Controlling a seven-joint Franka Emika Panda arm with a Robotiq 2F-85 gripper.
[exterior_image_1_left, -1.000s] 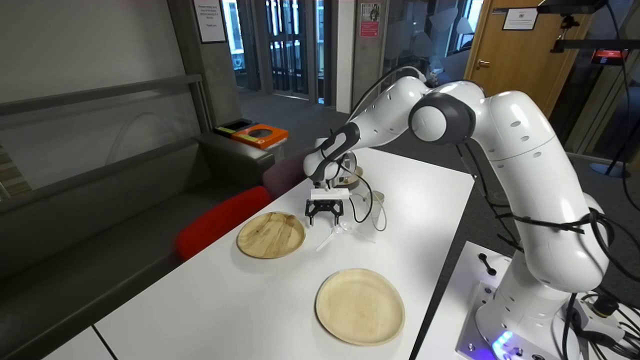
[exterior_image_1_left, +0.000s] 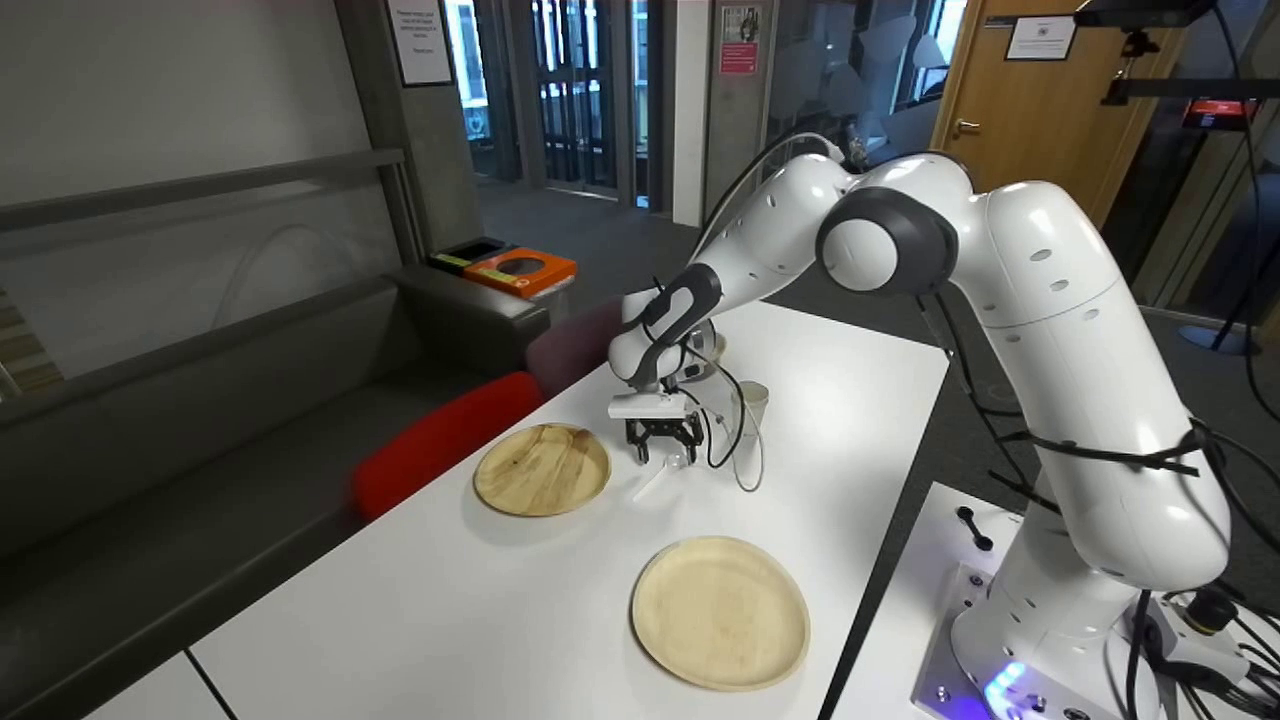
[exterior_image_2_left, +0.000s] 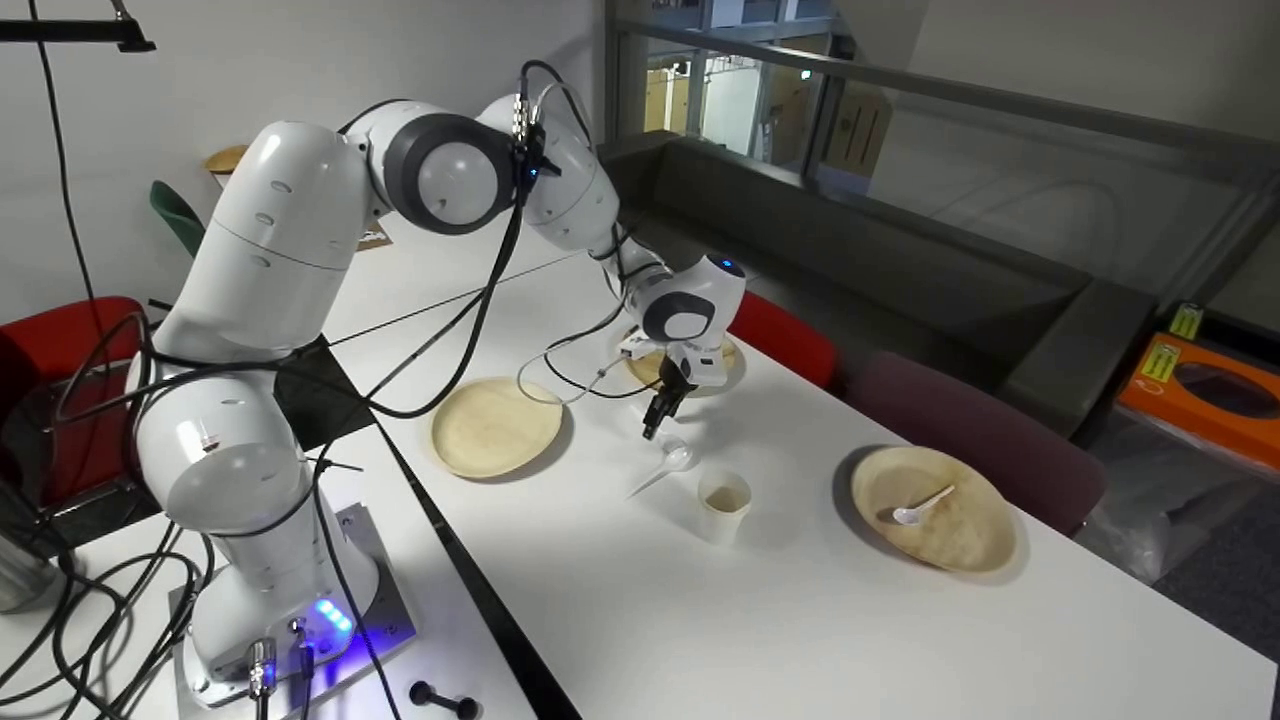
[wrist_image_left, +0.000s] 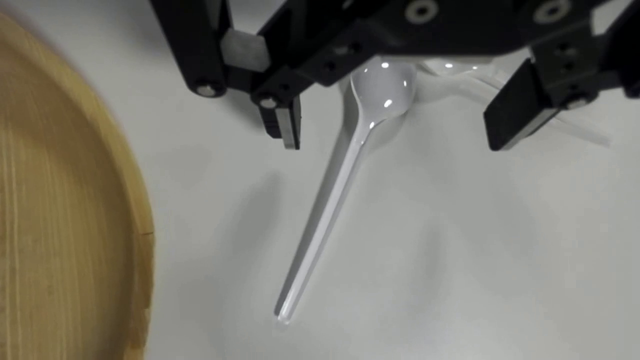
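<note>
My gripper is open above the table, its two fingers wide apart with nothing held. Below it in the wrist view lies a white plastic spoon (wrist_image_left: 333, 201), bowl at the top between the fingers, handle slanting down to the left. A second white spoon (wrist_image_left: 582, 131) lies to the right, its handle running under the right finger. In exterior view 2 these spoons are close to the gripper (exterior_image_2_left: 649, 432); the clear handle (exterior_image_2_left: 651, 480) of one shows on the table. The wooden plate (wrist_image_left: 143, 252) is left of the gripper.
A white cup (exterior_image_2_left: 723, 510) stands near the spoons. Another plate (exterior_image_2_left: 996, 546) at the far end holds a white spoon (exterior_image_2_left: 924, 505). A pale plate (exterior_image_1_left: 720, 614) sits nearer the robot base. The table between the plates holds the cup and the two spoons.
The gripper has come down lower over the spoons and turned slightly. The plates appear unmoved.
</note>
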